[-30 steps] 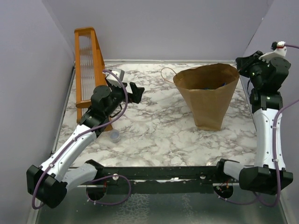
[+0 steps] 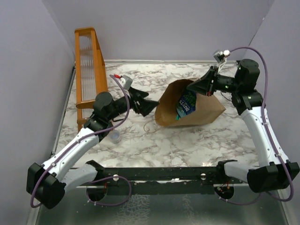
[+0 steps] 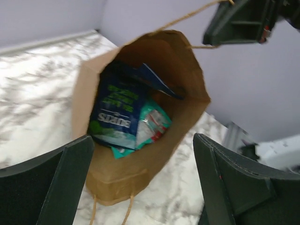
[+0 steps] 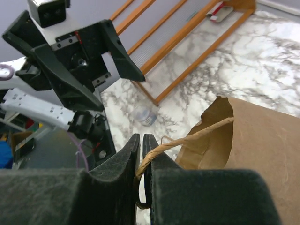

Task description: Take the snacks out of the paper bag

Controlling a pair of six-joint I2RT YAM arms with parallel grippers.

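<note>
The brown paper bag [image 2: 204, 115] is tipped on its side on the marble table, mouth facing left. Inside it, a dark blue snack pack [image 3: 117, 105] and a teal pack [image 3: 153, 121] show in the left wrist view; the blue one is also visible from above. My right gripper is shut on the bag's twisted paper handle [image 4: 187, 139], at the upper edge of the mouth. Just outside the mouth, my left gripper [image 2: 150, 107] is open, its fingers apart with nothing between them. The other handle hangs low at the mouth in the left wrist view.
A wooden rack with ribbed clear panels [image 2: 86, 61] stands on the left behind my left arm. A small clear cup [image 2: 115, 136] sits near that arm. Bare marble lies in front of the bag and at the back centre.
The bag stood upright and now lies over with the snack showing in its mouth. My right gripper came left and down with the handle; the left one moved right toward the mouth.
</note>
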